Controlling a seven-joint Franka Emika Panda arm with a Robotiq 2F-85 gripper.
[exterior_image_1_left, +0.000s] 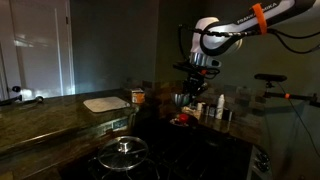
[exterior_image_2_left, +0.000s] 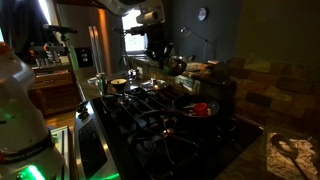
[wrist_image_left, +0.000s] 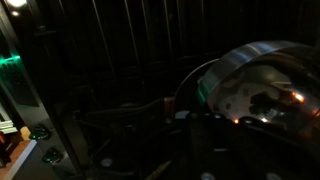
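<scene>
A shiny metal bowl (exterior_image_1_left: 183, 100) hangs in the air below my gripper (exterior_image_1_left: 189, 82), which is shut on its rim. The same bowl (wrist_image_left: 262, 92) fills the right side of the wrist view, tilted, while the dark fingers are hard to make out near the bottom. In exterior view 2 the gripper (exterior_image_2_left: 163, 60) is high above the stove, with the bowl (exterior_image_2_left: 176, 66) just beyond it. Below and nearer the camera, a dark pan (exterior_image_2_left: 190, 114) on the stove has a red cup (exterior_image_2_left: 200, 108) in it.
A pan with a glass lid (exterior_image_1_left: 123, 151) stands on the near burners. On the left counter are a pale board (exterior_image_1_left: 106, 104) and an orange container (exterior_image_1_left: 138, 96). Several bottles (exterior_image_1_left: 220, 105) line the back. A spoon (exterior_image_2_left: 290, 150) lies at the far right.
</scene>
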